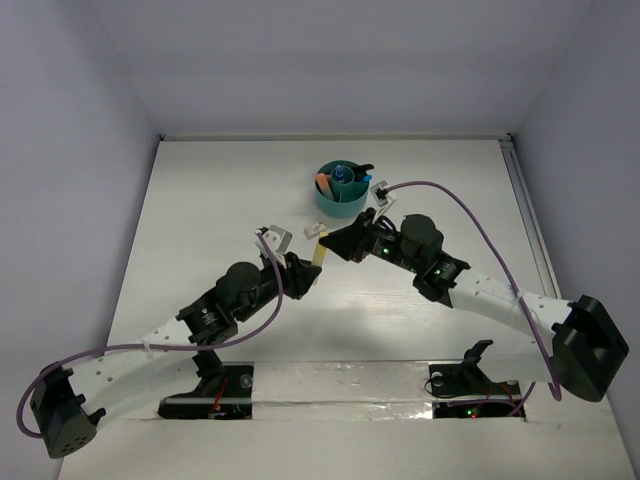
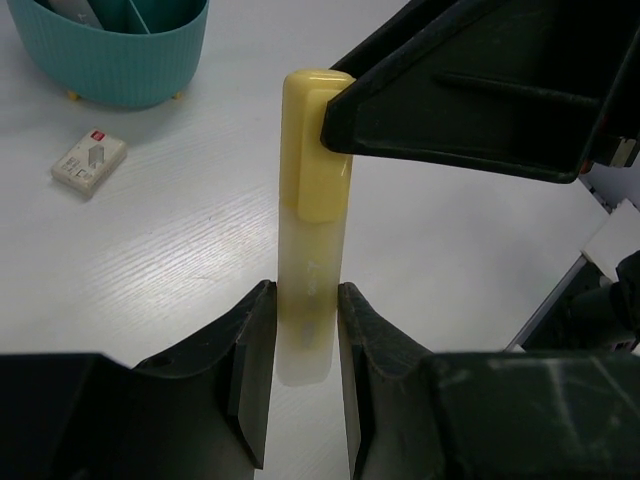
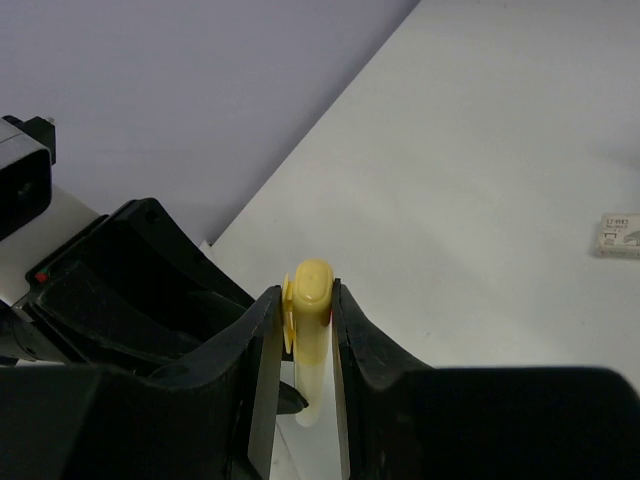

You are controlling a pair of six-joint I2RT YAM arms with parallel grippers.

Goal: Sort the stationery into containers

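A yellow highlighter with a translucent lower barrel stands upright between the two grippers. My right gripper is shut on its yellow top, as the right wrist view also shows. My left gripper has its fingertips at the lower barrel, very close on both sides; whether they grip it is hard to tell. A teal divided organizer at the back holds several pens and other items. A white eraser lies on the table in front of it, partly seen at the right of the right wrist view.
The white table is clear to the left and right of the organizer. Walls surround it at the back and sides, and both arms reach in from the front, meeting near the middle.
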